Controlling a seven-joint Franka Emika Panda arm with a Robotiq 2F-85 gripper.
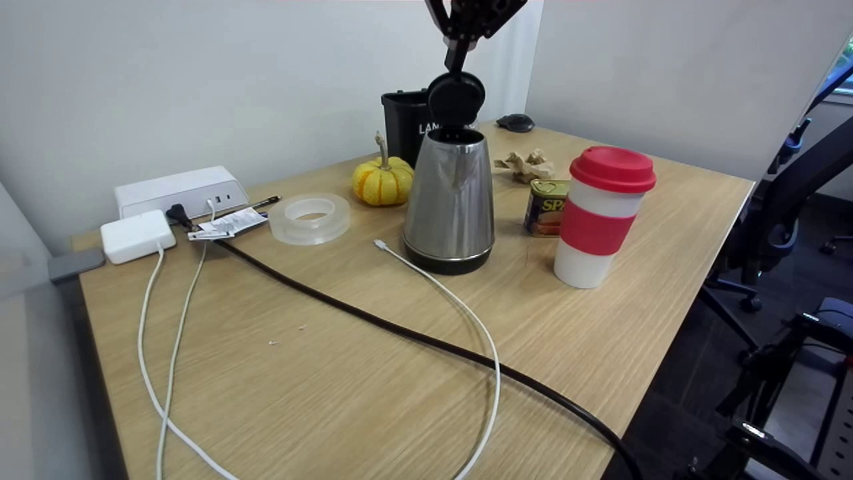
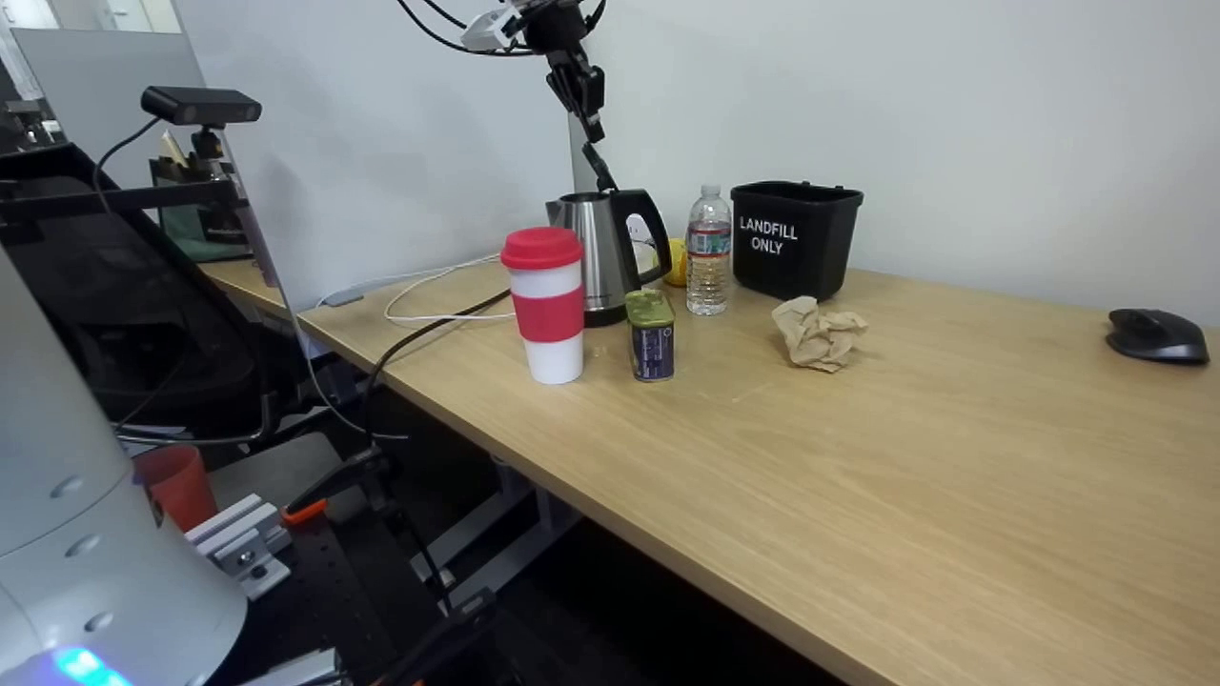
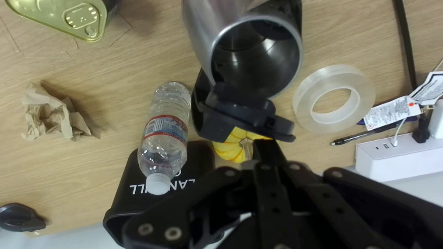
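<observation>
A steel kettle (image 1: pixel 450 200) stands upright on the table with its black lid (image 1: pixel 456 103) raised. In the wrist view, the kettle's open mouth (image 3: pixel 257 58) faces the camera, and its lid (image 3: pixel 245 112) stands up beside that mouth. My gripper (image 1: pixel 456 64) is shut, pointing down at the lid's upper edge, with nothing seen between its fingers. Exterior view 2 puts the gripper (image 2: pixel 596 135) right at the top of the tilted lid (image 2: pixel 598 167). They touch or nearly touch; I cannot tell which.
Close to the kettle are a red-and-white cup (image 1: pixel 597 216), a can (image 2: pixel 652 335), a water bottle (image 2: pixel 709 252), a yellow pumpkin (image 1: pixel 383 181), a black bin (image 2: pixel 795 242) and a tape roll (image 1: pixel 310 220). Cables cross the front; table space right of the crumpled paper (image 2: pixel 819 333) is clear.
</observation>
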